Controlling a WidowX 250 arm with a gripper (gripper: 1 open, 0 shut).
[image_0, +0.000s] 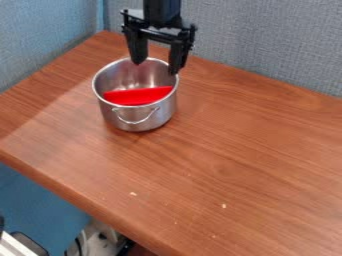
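Note:
A steel pot with a wire handle stands on the wooden table toward the back left. A red object lies inside it. My black gripper hangs over the pot's back part, its two fingers spread apart with nothing seen between them.
The wooden tabletop is bare to the right and in front. Grey-blue padded walls rise behind and at the left. Beyond the table's front left edge, white equipment and cables show at the bottom corner.

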